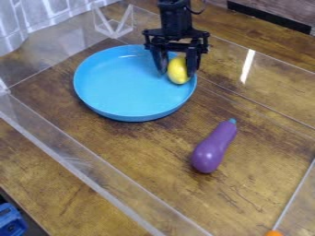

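Observation:
My black gripper (176, 55) is down at the right rim of the blue plate (117, 88), shut on a yellow object (178, 72) that rests at the plate's right side. The fingers stand either side of the object's upper part. A purple eggplant (212, 147) lies on the wooden table, below and right of the plate.
Clear plastic walls run along the left side of the table (123, 175). A small blue object (9, 220) is at the bottom-left corner and an orange one (274, 233) at the bottom edge. The table's right part is mostly bare.

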